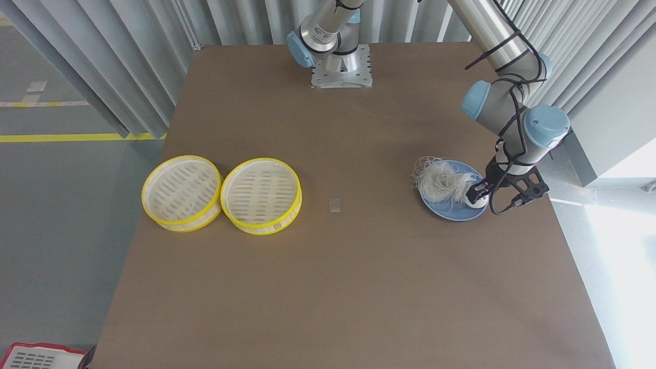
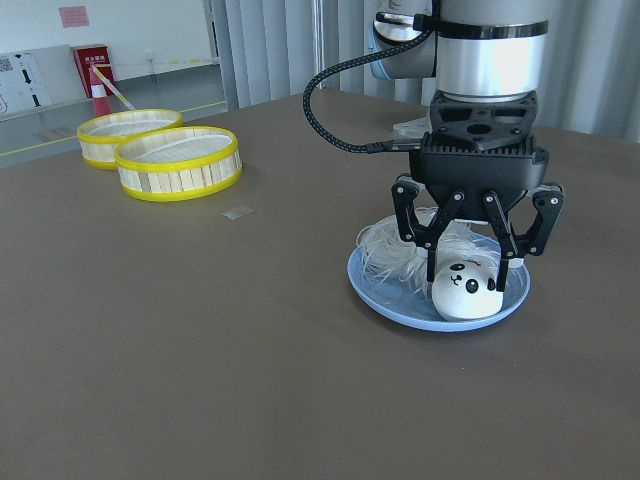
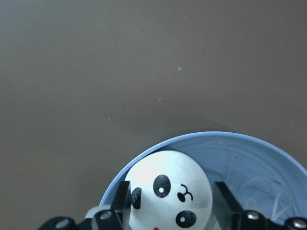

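Note:
A white round panda-faced piece [image 2: 466,298] rests in a blue plate [image 1: 458,214] beside a heap of pale stringy strands [image 1: 443,181]. My gripper [image 2: 464,273] is lowered over the plate, with one finger on either side of the panda piece; in the wrist view the panda face [image 3: 165,191] fills the space between the open-looking fingertips. Whether they press on it is unclear.
Two yellow-rimmed shallow baskets [image 1: 260,227] [image 1: 178,222] stand to the left. My arm's base [image 1: 341,80] is at the back. The front of the table is clear, and a small clear square piece lies in the middle.

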